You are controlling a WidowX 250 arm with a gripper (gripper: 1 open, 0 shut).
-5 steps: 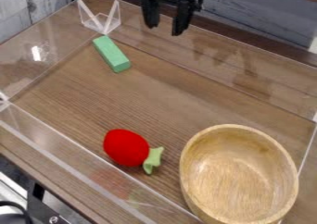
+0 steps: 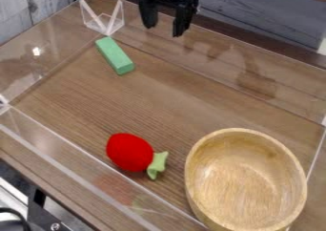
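Observation:
My gripper (image 2: 166, 16), dark and open, hangs at the top centre of the camera view above the wooden table, with nothing visible between its fingers. A green block (image 2: 114, 55) lies below and left of it. A red strawberry-like toy (image 2: 132, 154) with a green top lies at the lower centre-left. A large tan bowl (image 2: 242, 180) sits at the lower right.
A small white wire-like object (image 2: 105, 17) stands at the upper left, near the green block. The table's middle and upper right (image 2: 216, 82) are clear. The table's edge runs along the lower left.
My gripper has shifted slightly at the top of the view. The objects on the table have not moved.

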